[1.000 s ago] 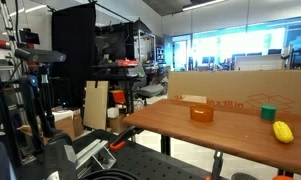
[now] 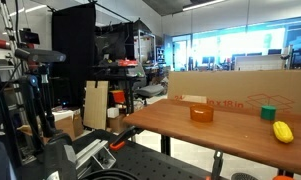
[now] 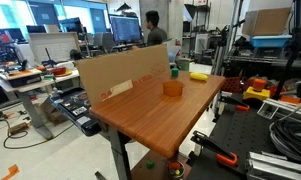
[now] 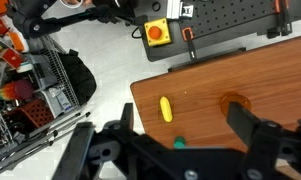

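Observation:
On the brown wooden table [image 2: 165, 122] sits a round orange bowl [image 2: 201, 113], seen from above in the wrist view as a brown-orange ring [image 4: 233, 102]. A green cup [image 2: 268, 112] stands near the cardboard, and a yellow elongated object [image 2: 282, 132] lies near the table's right end. From the wrist view, the yellow object [image 4: 166, 109] and the green cup [image 4: 179, 142] appear between the fingers, well below. My gripper is open high above the table, touching nothing. Neither exterior view shows it.
A cardboard panel [image 3: 130, 78] stands along one long side of the table. On the other side is a dark perforated platform [image 4: 225, 28] with a yellow box with a red button [image 4: 156, 32]. The tabletop is mostly bare around the bowl.

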